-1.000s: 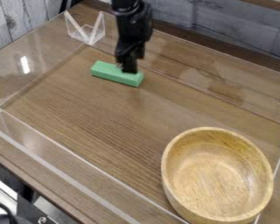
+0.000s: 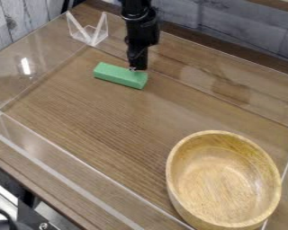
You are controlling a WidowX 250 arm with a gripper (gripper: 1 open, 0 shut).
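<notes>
A green rectangular block [image 2: 118, 75] lies flat on the wooden table, left of centre toward the back. The black gripper [image 2: 136, 65] hangs from the top of the view just above and behind the block's right end, looking shut, with nothing visible between its fingers. Whether its tips touch the block is unclear.
A large yellow bowl [image 2: 223, 178] sits at the front right. A clear plastic object [image 2: 89, 28] stands at the back left, near the table edge. The middle and front left of the table [image 2: 86, 135] are bare.
The gripper has shifted slightly and looks narrower than a second ago, now over the block's right end. The block has not visibly moved.
</notes>
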